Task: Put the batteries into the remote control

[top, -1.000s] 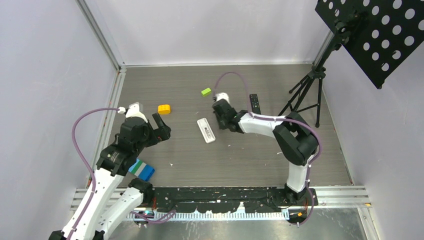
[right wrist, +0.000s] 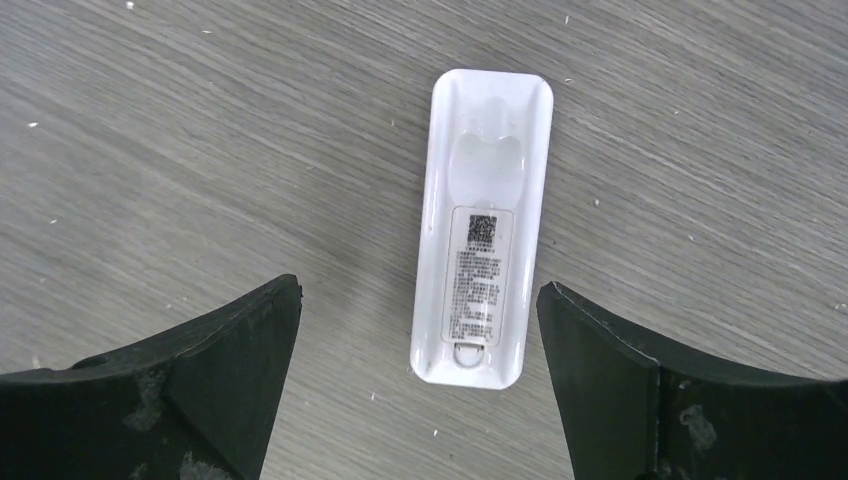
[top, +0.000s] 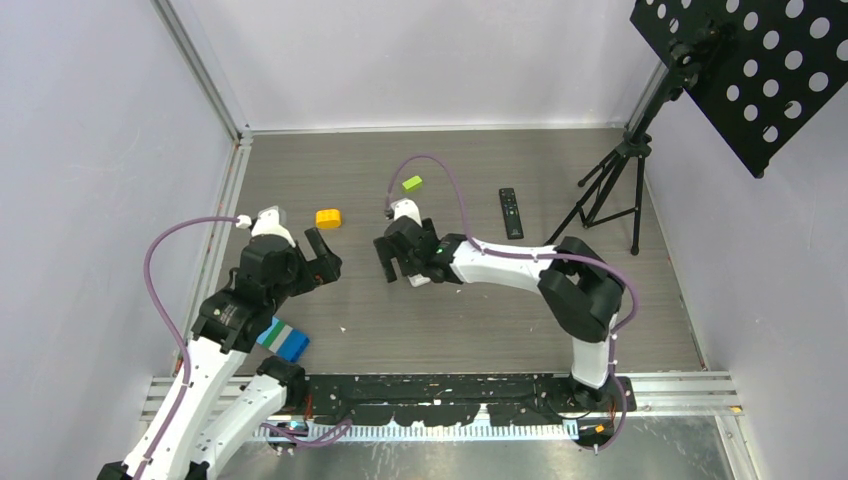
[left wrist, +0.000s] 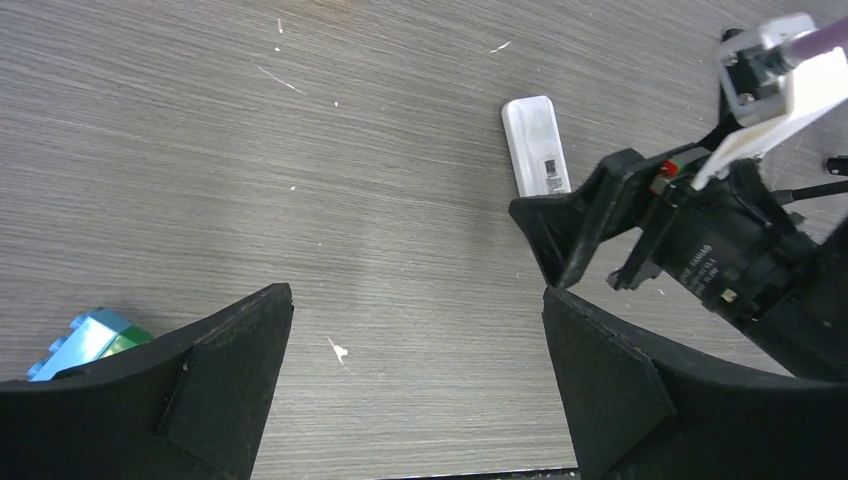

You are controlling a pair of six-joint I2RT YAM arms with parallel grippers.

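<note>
A white remote control (right wrist: 481,190) lies back side up on the table, its barcode label showing in the right wrist view. My right gripper is open above it, with the remote in sight between the fingers but apart from them. From the top, the right arm hides most of that remote. In the left wrist view, the white remote's far end (left wrist: 530,125) peeks out beside the right gripper. My left gripper (top: 322,258) stands open at the left, empty, over bare table. A black remote (top: 511,213) lies face up farther right. I see no batteries.
A yellow block (top: 328,218) and a green block (top: 412,184) lie toward the back. Blue, white and green bricks (top: 291,344) sit under the left arm. A black tripod stand (top: 624,165) rises at the right. The front middle of the table is clear.
My right gripper has swung left, from beside the white remote to over it, and now covers most of it from the top. The left arm has hardly moved.
</note>
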